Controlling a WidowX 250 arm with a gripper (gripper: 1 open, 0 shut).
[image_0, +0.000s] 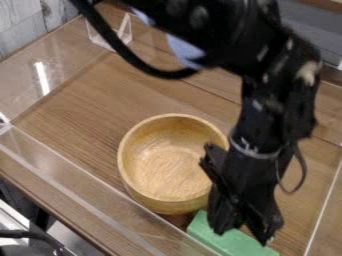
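Note:
The black gripper (234, 200) reaches down at the right, blurred, its tip just above a green rectangular object (227, 240) at the bottom edge. Its fingers look shut; whether anything is between them is not visible. A tan round bowl (150, 160) sits on the wooden surface left of the gripper, close to it.
Clear panels line the left edge and run diagonally past the bowl and green object. The wooden surface (74, 105) at the upper left is clear. A small clear holder (107, 30) stands at the back left.

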